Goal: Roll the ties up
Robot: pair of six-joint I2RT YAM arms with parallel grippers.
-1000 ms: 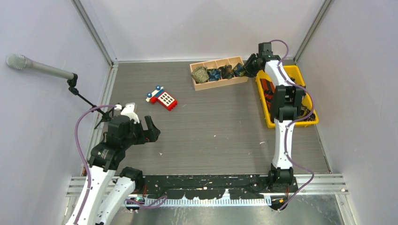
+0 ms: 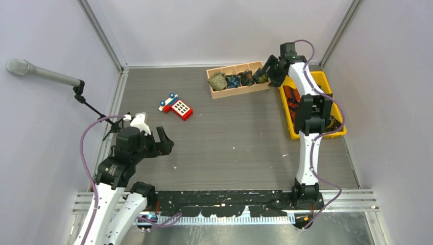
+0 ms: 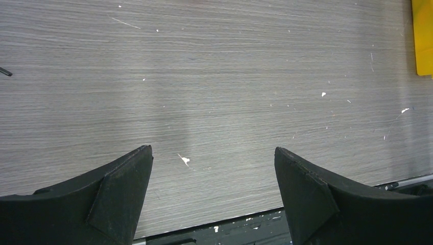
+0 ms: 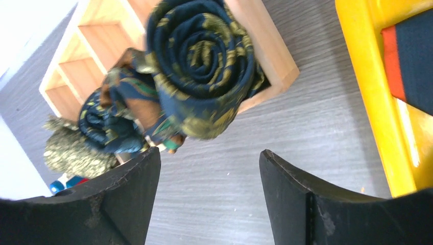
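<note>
Several rolled ties stand side by side along the front of a divided wooden box point(image 2: 236, 91). The navy-and-yellow roll point(image 4: 201, 61) sits in the end compartment nearest the yellow bin, its spiral facing up. Just off that roll, my right gripper is open, its fingers spread and empty. Farther left in the box are a brown-and-green roll point(image 4: 145, 104), a blue roll point(image 2: 233, 81) and a pale olive roll point(image 2: 218, 81). At the left side of the table, my left gripper stands open over bare surface.
A yellow bin point(image 2: 286, 113) with more ties, one of them red-and-dark point(image 4: 416, 61), lies under the right arm. A red toy phone point(image 2: 181, 108) rests left of the box. The middle and front of the table are clear.
The right gripper's fingers have parted from the navy-and-yellow roll and the hand has lifted slightly away. The roll stays in its compartment. The left arm is nearly still.
</note>
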